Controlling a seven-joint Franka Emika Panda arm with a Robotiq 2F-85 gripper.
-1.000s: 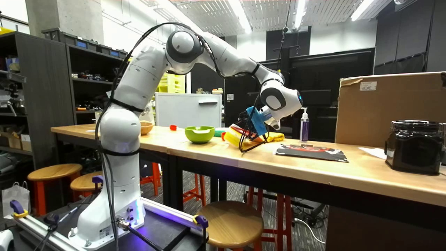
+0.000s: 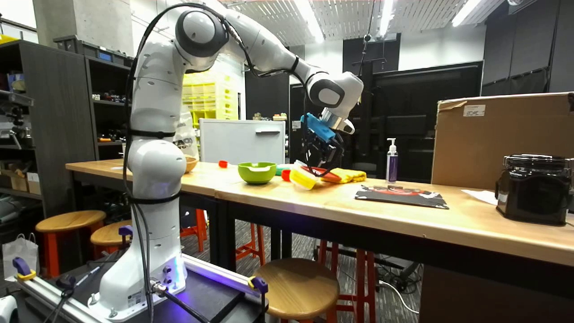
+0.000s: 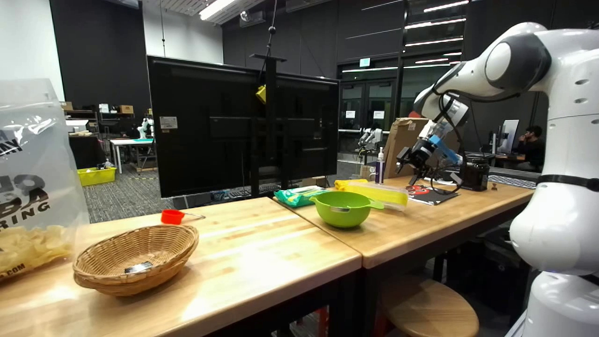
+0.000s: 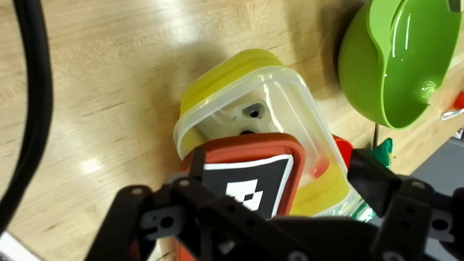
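My gripper is open above the table, its two dark fingers spread apart with nothing held between them. In exterior view 1 the gripper hangs over the cluster of items at mid-table. Below it lies a clear, yellow-sided plastic container, also visible beside the bowl in exterior view 2. A red lid with a black-and-white marker overlaps part of the container in the wrist view; the gripper hides its lower part. Close to the container stands a green bowl with a spout.
A green packet lies behind the bowl, with a yellow cloth nearby. A pump bottle and dark board lie to the right. A wicker basket and red cup occupy the other table half. The front table strip is clear.
The gripper has risen from down at the container to above it, and the arm has drawn back up and left. The container now looks flatter and lower on the table.
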